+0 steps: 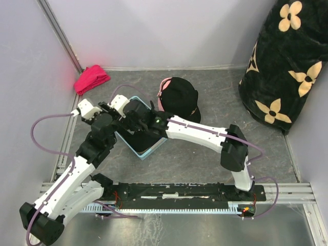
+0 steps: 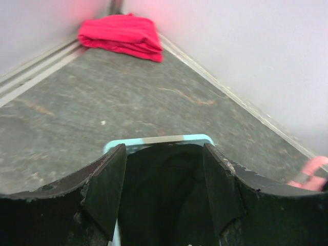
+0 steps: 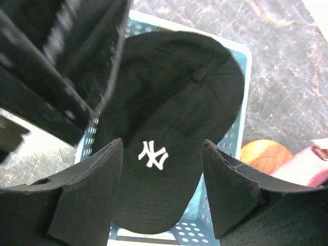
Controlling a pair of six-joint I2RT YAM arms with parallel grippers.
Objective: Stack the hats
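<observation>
A black cap with a white NY logo [image 3: 154, 154] lies inside a light blue basket [image 3: 241, 61]. My right gripper is open above this cap, with nothing between its fingers. My left gripper stands part open and empty near the same basket, the black cap beyond its fingers. From above, the two grippers are close together over the basket's far-left end, and the right arm covers much of it. Beyond the basket, a second black cap [image 1: 179, 97] rests over a pink one [image 1: 162, 93].
The dark left arm [image 3: 61, 56] fills the upper left of the right wrist view, very near my right gripper. A folded red cloth [image 1: 91, 79] lies at the back left. A black flowered cushion [image 1: 282, 66] leans at the right. Grey floor is clear at front right.
</observation>
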